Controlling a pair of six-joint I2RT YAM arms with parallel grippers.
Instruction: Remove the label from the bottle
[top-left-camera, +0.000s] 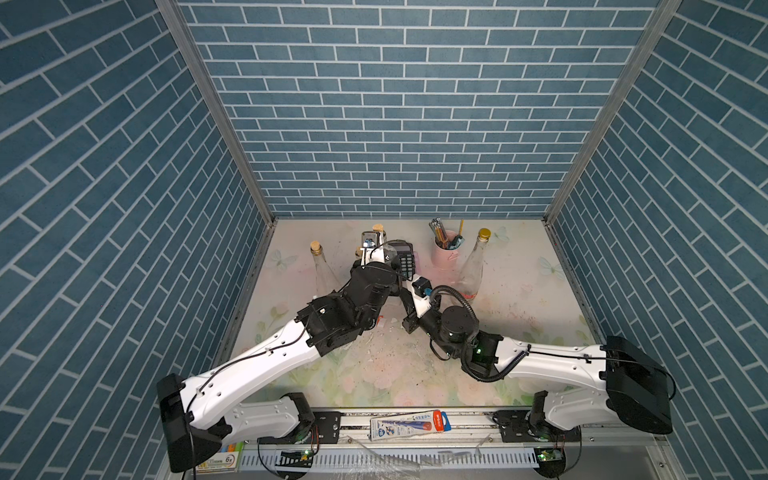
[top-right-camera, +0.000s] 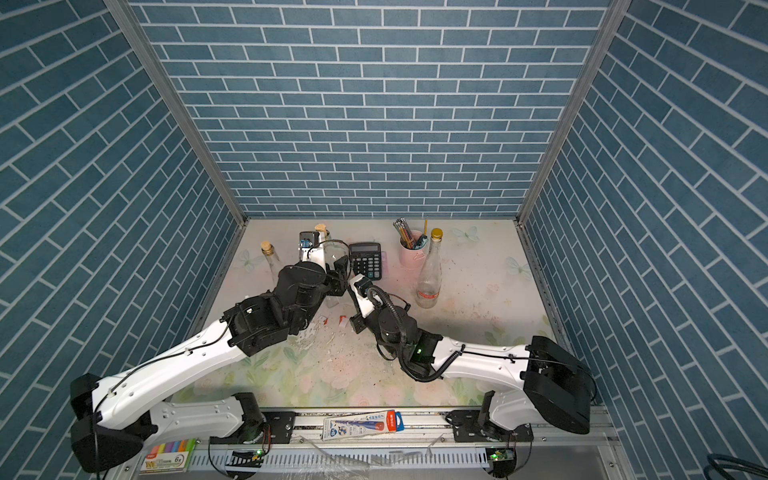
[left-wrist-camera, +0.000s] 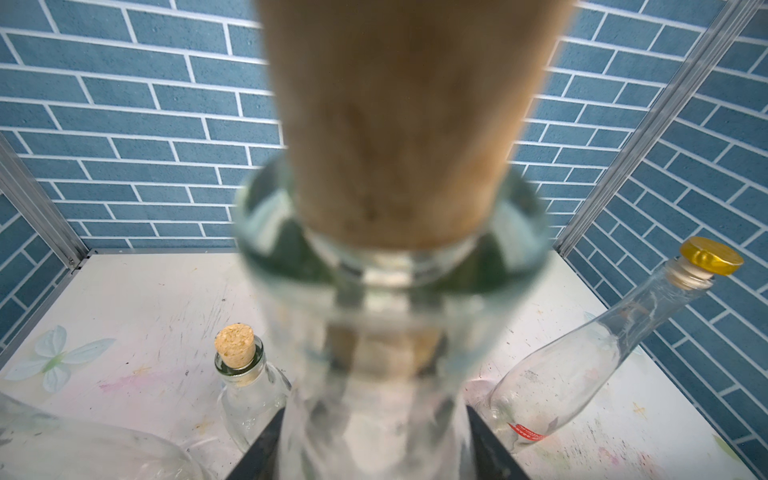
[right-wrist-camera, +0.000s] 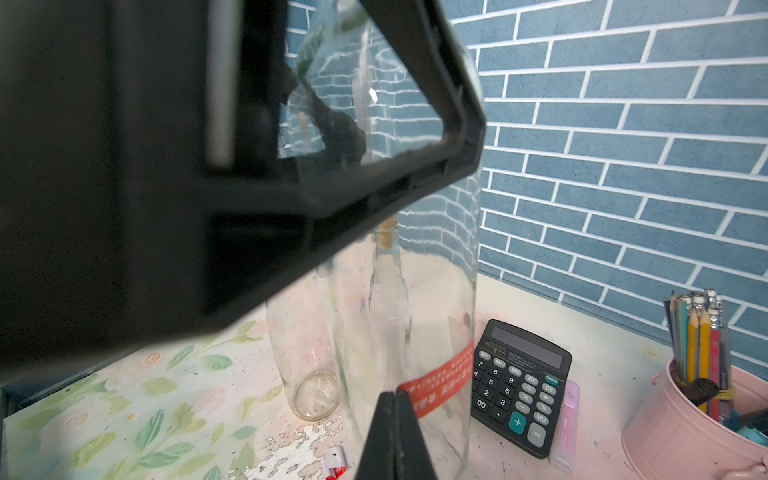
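In the left wrist view a clear glass bottle (left-wrist-camera: 376, 384) with a cork stopper (left-wrist-camera: 392, 120) stands between the fingers of my left gripper, which is shut on it. The right wrist view shows the lower part of this bottle (right-wrist-camera: 400, 320), raised off the table, with a red label (right-wrist-camera: 440, 382) on its side. My right gripper is shut, its tips at the label's left end. Whether a thin edge of the label lies between them, I cannot tell. The black left gripper's body fills that view's upper left.
A gold-capped bottle (top-left-camera: 473, 272) stands at the right, a corked one (top-left-camera: 322, 276) at the left. Behind the held bottle are a calculator (right-wrist-camera: 520, 384) and a pink pencil cup (right-wrist-camera: 680, 432). Red-and-white scraps (top-right-camera: 342, 320) lie below the grippers. The front table area is mostly clear.
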